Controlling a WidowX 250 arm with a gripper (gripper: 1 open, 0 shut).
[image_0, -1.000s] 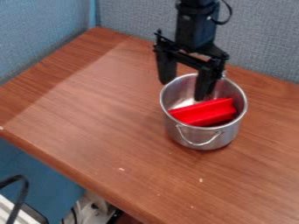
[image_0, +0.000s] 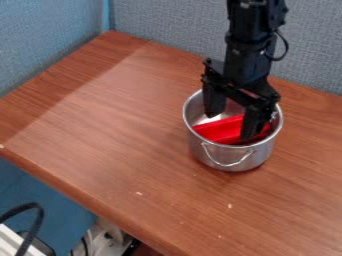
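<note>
A metal pot (image_0: 214, 150) with a wire handle stands on the wooden table (image_0: 107, 140), right of centre. Inside it lies a red object (image_0: 219, 130), partly hidden by the gripper. My black gripper (image_0: 230, 118) is open and reaches down into the pot from above, one finger at the left side, the other over the red object toward the right. Whether the fingertips touch it cannot be seen.
Blue-grey padded walls border the table at the left and back. The table is clear left of and in front of the pot. Cables and white items lie below the table's front left edge.
The gripper has moved down into the pot and slightly right, from above its rim. The red object is now more hidden behind it.
</note>
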